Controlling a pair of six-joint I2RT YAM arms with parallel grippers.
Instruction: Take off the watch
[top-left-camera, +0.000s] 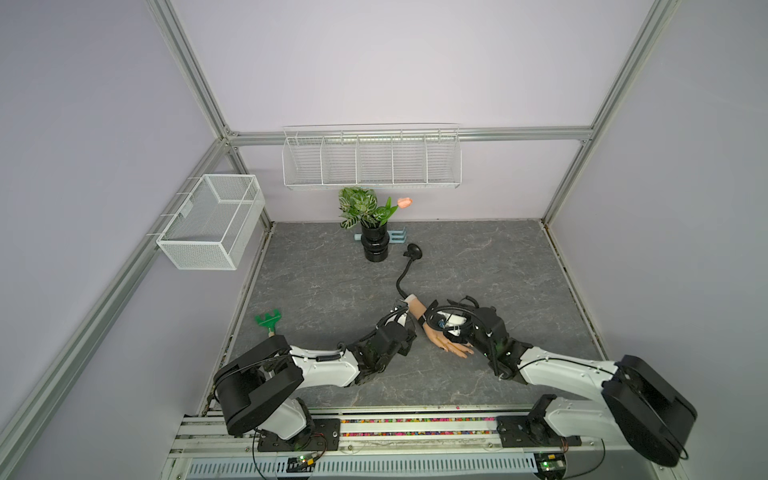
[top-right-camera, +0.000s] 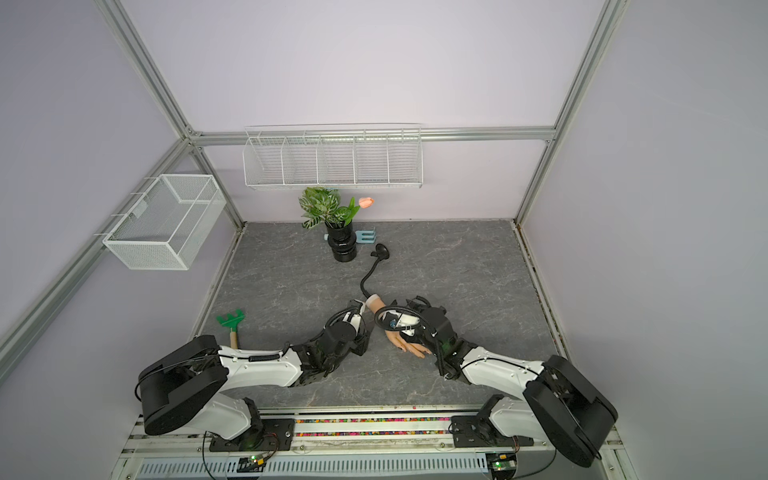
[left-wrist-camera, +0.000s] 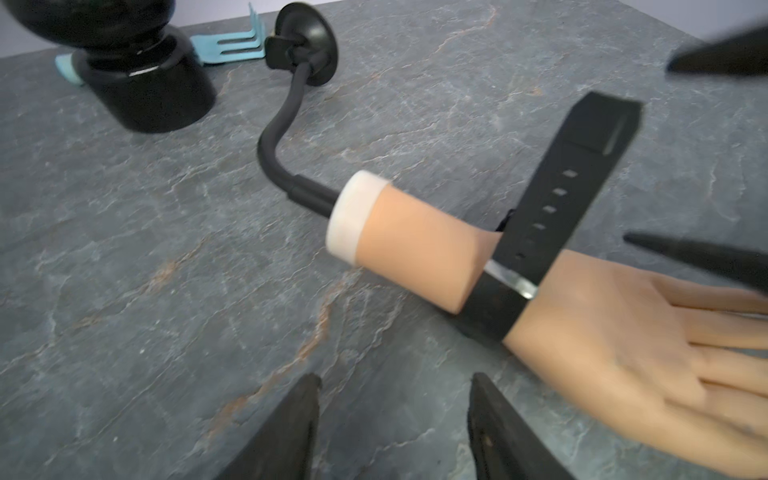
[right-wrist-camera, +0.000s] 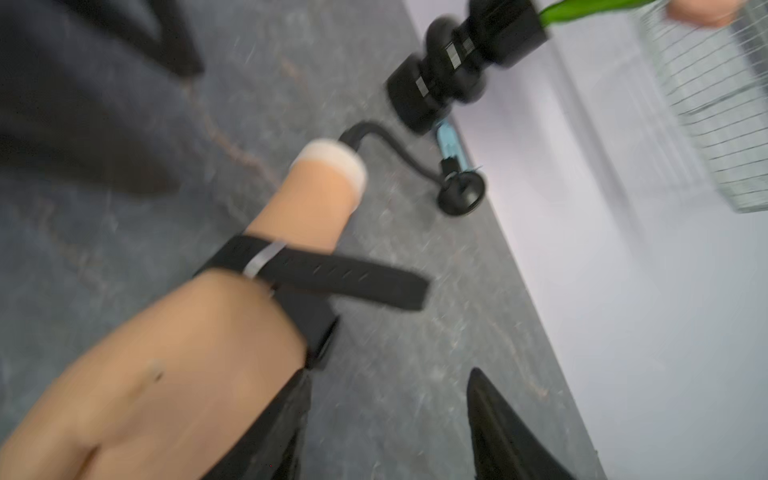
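The black watch is around the wrist of a model hand (left-wrist-camera: 608, 328), its strap (left-wrist-camera: 560, 188) still threaded through a silvery loop with a long free end sticking up. In the right wrist view the strap (right-wrist-camera: 352, 276) points away to the right, and the dark watch case (right-wrist-camera: 312, 320) sits under it at the wrist's side. My left gripper stands open left of the hand, with bare table between its fingers. My right gripper is open too, beside the watch case, nothing between its fingers.
A flexible black stalk (left-wrist-camera: 280, 128) with a suction base holds the hand. Behind stand a black vase (top-left-camera: 375, 242) with plants and a blue fork tool (top-left-camera: 397, 237). A green rake (top-left-camera: 269, 320) lies at the left. Table on the far right is free.
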